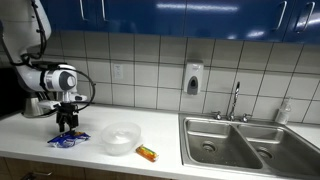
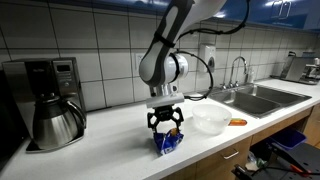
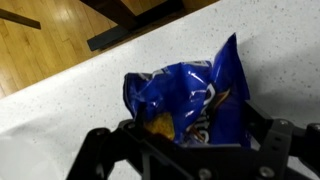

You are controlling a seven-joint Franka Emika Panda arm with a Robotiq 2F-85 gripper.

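Note:
A crinkled blue packet (image 1: 68,139) with dark and brownish print lies on the white counter at the left, below my gripper (image 1: 68,125). From the other side, the packet (image 2: 168,142) shows under the gripper's fingers, close to the counter's front edge. In the wrist view, the packet (image 3: 190,95) fills the middle, and its near part is hidden by the gripper. Dark fingers (image 3: 268,128) stand apart at either side of it, so the gripper looks open. Contact between fingers and packet cannot be made out.
Right of the packet stands a translucent white bowl (image 1: 122,138), with a small orange item (image 1: 148,153) beyond it. A coffee maker (image 2: 52,103) stands by the wall. The double sink (image 1: 235,145) is farther right. Bare counter lies behind the bowl.

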